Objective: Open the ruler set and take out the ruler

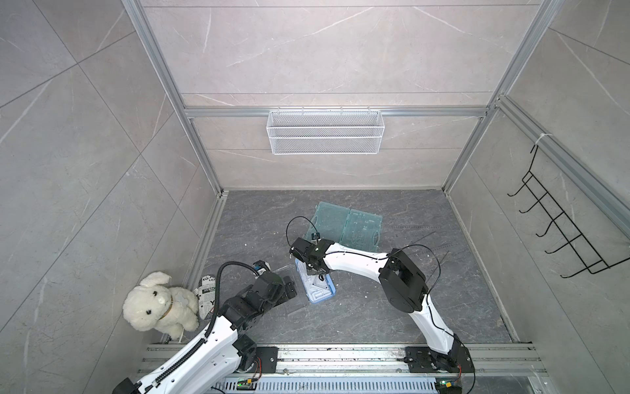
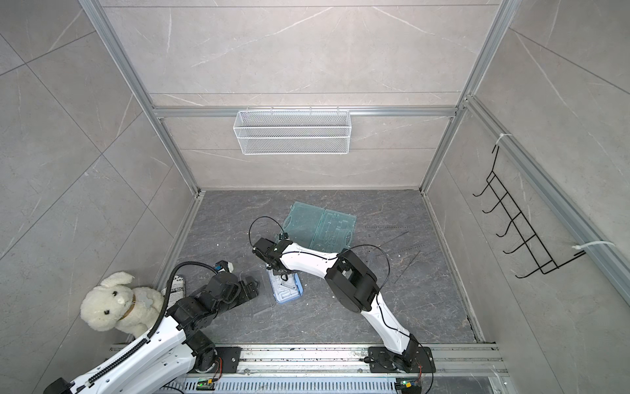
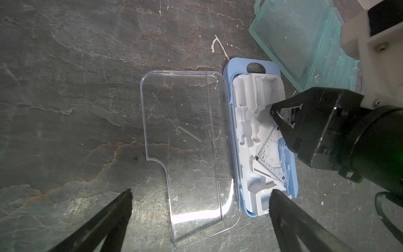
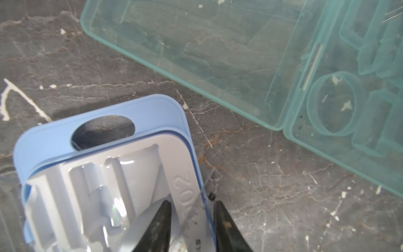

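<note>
The ruler set lies open: a blue case [image 3: 292, 172] with a white tray [image 3: 247, 103] inside, and its clear lid [image 3: 184, 134] laid flat to the left. A clear triangular ruler [image 3: 267, 142] rests slanted across the tray, its upper end over the case's right edge. My right gripper is over that edge, fingers apart; the ruler's clear strip shows in the gap between them, and contact cannot be made out. To the left, my left gripper is open and empty above the lid.
Behind the blue case a teal transparent box [image 1: 344, 225] lies open, close to the right arm. A white plush toy [image 1: 157, 305] and a printed item [image 1: 206, 295] are at the far left. Floor on the right is clear.
</note>
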